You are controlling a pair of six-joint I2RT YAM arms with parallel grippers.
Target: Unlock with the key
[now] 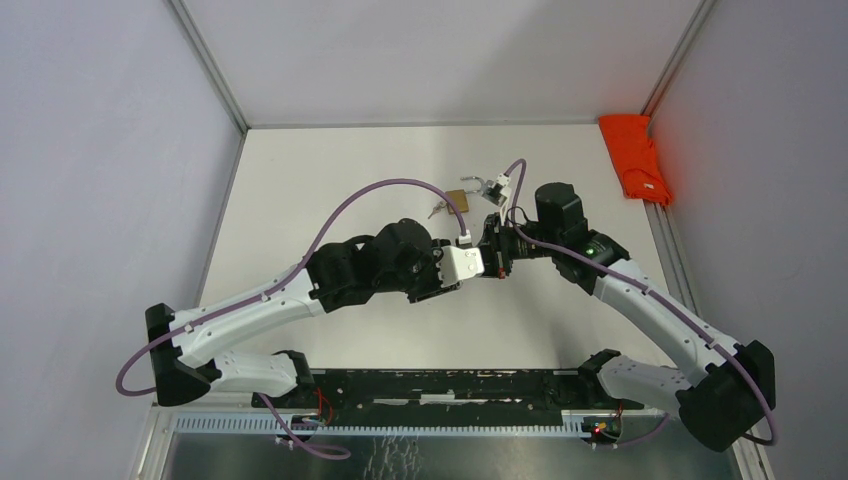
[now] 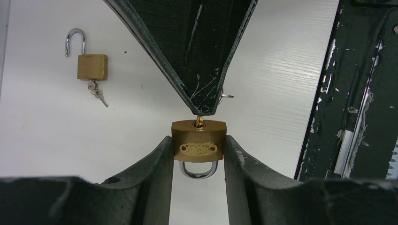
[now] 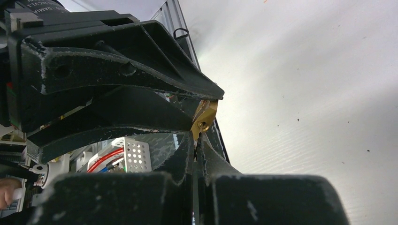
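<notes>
In the left wrist view, a brass padlock is gripped between the fingers of my left gripper. Its keyhole face is turned up toward my right gripper, and its shackle loops below the body; whether it is latched cannot be told. My right gripper is shut on a key, which meets the keyhole. Part of a metal ring sticks out beside my right fingertips. From the right wrist, the padlock shows edge-on by my right fingertips. How deep the key sits is hidden.
Another brass padlock, its shackle open, lies on the white table with keys at its keyhole. An orange cloth rests at the back right corner. Most of the left table surface is clear.
</notes>
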